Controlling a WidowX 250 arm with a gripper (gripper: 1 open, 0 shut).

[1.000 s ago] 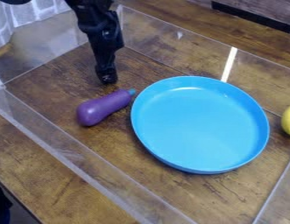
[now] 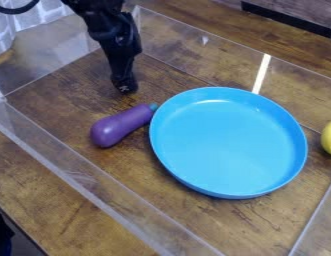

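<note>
The black gripper (image 2: 125,82) hangs low over the wooden floor at upper left, behind and above a purple eggplant (image 2: 120,126); it is apart from it, and I see nothing held, with its fingertips small and dark. The eggplant lies on its side, its stem end close to the left rim of a large blue plate (image 2: 228,140), which is empty.
A yellow object (image 2: 328,138) is cut off at the right edge. Clear walls run along the left and lower side of the wooden surface (image 2: 195,65). Free floor surrounds the gripper, and a white strip lies at upper right.
The gripper has shifted slightly right in the view since a second ago. The eggplant and plate look unmoved.
</note>
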